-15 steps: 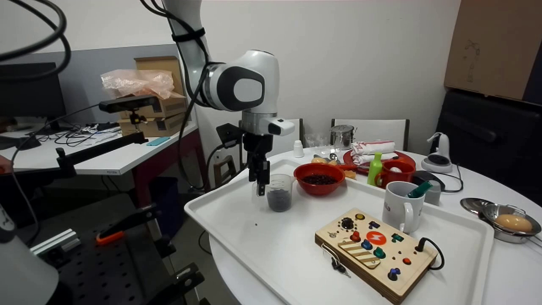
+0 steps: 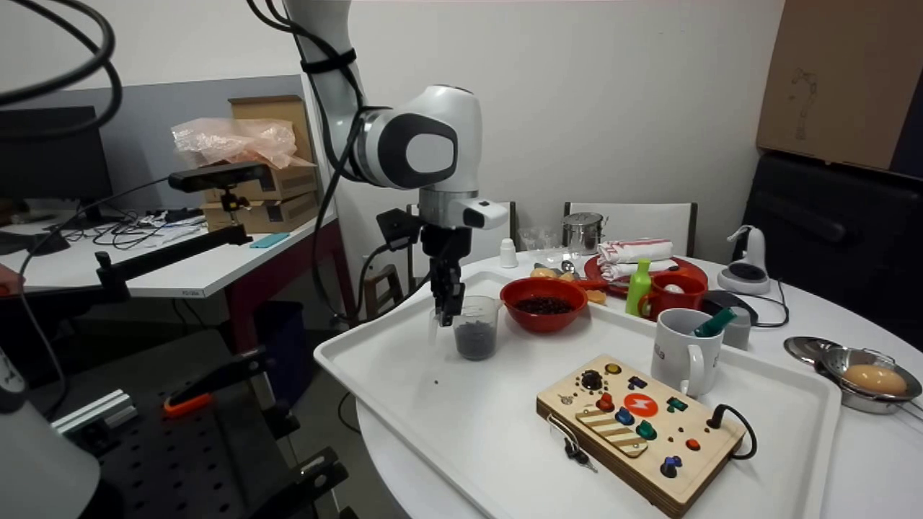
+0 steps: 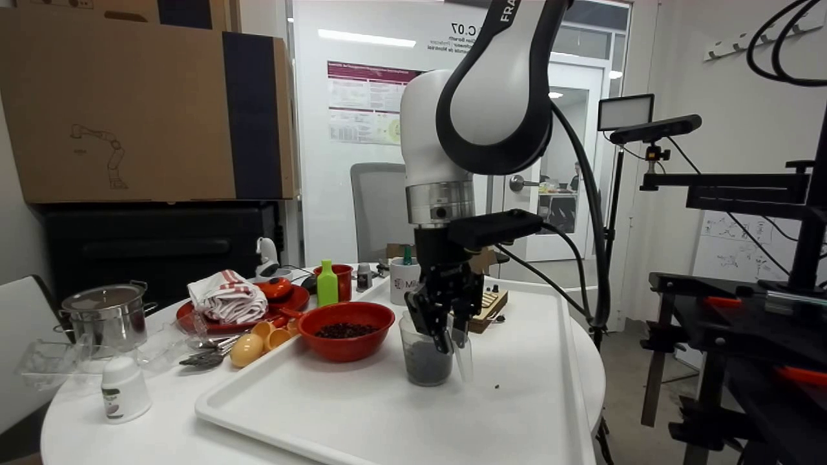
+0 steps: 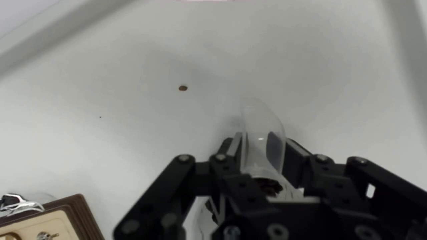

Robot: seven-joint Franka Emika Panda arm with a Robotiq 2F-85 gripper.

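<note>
A clear measuring cup (image 2: 475, 337) holding dark grains stands upright on the white tray (image 2: 407, 415). Its clear handle (image 3: 466, 361) sticks out on the side away from the red bowl. My gripper (image 3: 454, 340) points down at that handle, just beside the cup's wall. In the wrist view the handle (image 4: 258, 120) lies between the two fingers of my gripper, which are partly apart. Whether both pads press on it cannot be made out. The red bowl (image 2: 543, 321), with dark beans inside, sits close beside the cup.
A wooden switch box (image 2: 640, 424) and a white mug (image 2: 683, 359) occupy the tray's other end. One small dark bit (image 4: 182, 88) lies on the tray near the cup. Behind the bowl are a green bottle (image 2: 638, 288) and dishes. The tray's near-left area is clear.
My gripper has shifted slightly right, toward the cup, and its tilt has changed a little. The cup, bowl and other things on the tray stand as before.
</note>
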